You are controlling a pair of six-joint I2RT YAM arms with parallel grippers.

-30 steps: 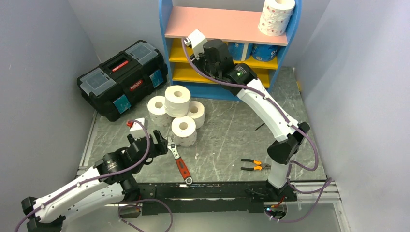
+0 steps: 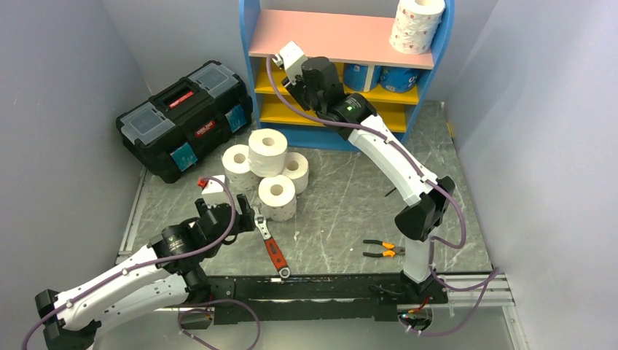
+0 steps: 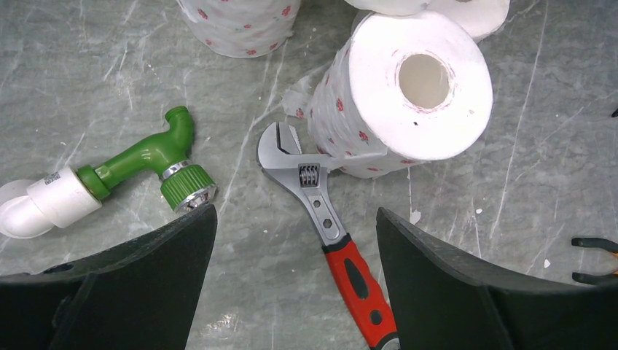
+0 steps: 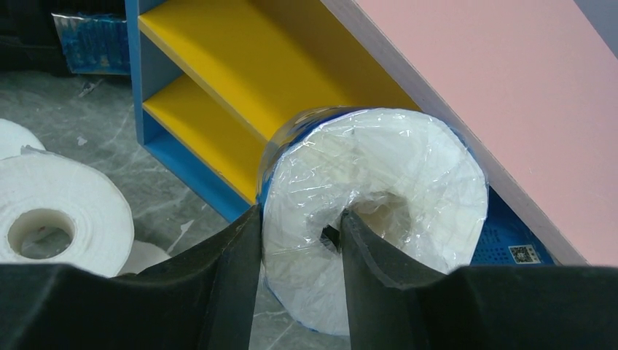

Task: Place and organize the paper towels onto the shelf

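My right gripper is at a paper roll [image 4: 430, 153] in clear wrap with a blue side. One finger stands at its outer edge and the other at its hole; whether they press on the wall between is unclear. In the top view that arm covers this spot. Open and empty, my left gripper hangs over the table near a white roll [image 3: 423, 131]. Several white rolls [image 2: 267, 149] cluster left of centre, one resting higher than the others. The shelf [image 2: 328, 30] bears a flowered roll [image 2: 415, 33] on top and blue rolls [image 2: 399, 79] below.
A wrench [image 3: 321, 211] lies below the left gripper, with a green tap [image 3: 149, 157] to its left. Pliers [image 2: 382, 249] rest near the front. Beside the shelf stands a black toolbox [image 2: 186, 120]. The table's right half is mostly clear.
The right arm has shifted slightly left along the shelf front. My left gripper has moved a little to the right. The cluster of rolls looks unchanged.
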